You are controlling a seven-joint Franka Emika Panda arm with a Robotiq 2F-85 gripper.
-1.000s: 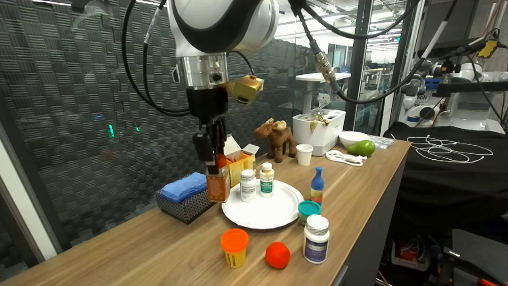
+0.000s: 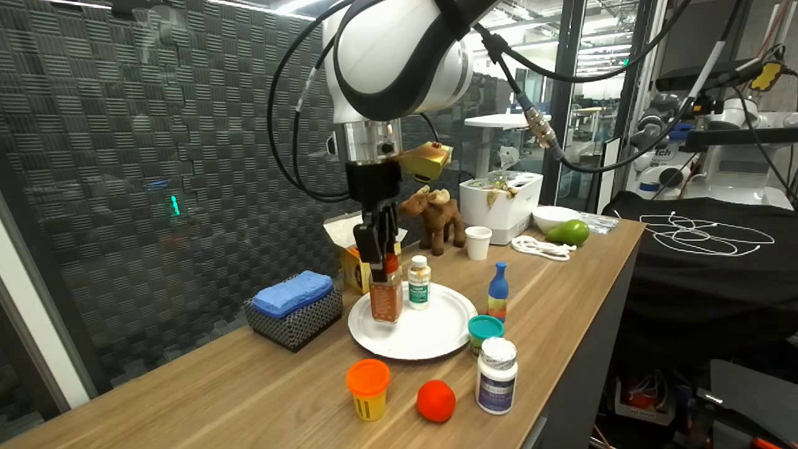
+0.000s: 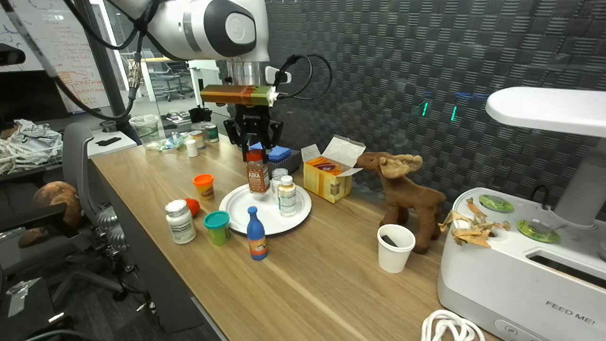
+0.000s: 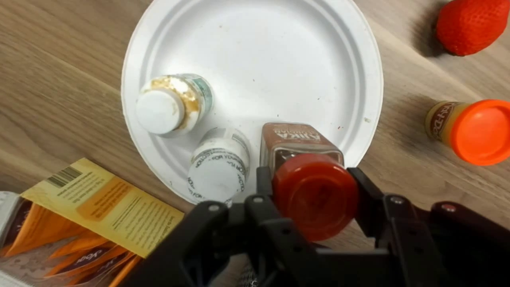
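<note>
My gripper is shut on the red cap of a square spice jar [image 2: 386, 299] filled with reddish-brown powder. The jar is upright over the white plate [image 4: 306, 62]; whether its base touches the plate I cannot tell. Two white-capped bottles stand on that plate: a green-labelled one [image 2: 419, 284] and a white one [image 4: 220, 165] close beside the jar. In exterior view 1 the jar and fingers hide the white bottle, while exterior view 2 shows part of it behind the green-labelled bottle.
Around the plate stand an orange-lidded tub [image 2: 368, 389], a red strawberry [image 4: 471, 26], a white supplement bottle [image 3: 180, 221], a teal-lidded tub [image 3: 217, 227] and a blue bottle [image 3: 256, 233]. An open yellow box [image 3: 327, 176] and a dark box with blue cloth [image 2: 295, 307] flank its wall side.
The arm has carried the jar rightward in exterior view 1, from beside the plate's left edge to over the plate. The jar now covers the white bottle there.
</note>
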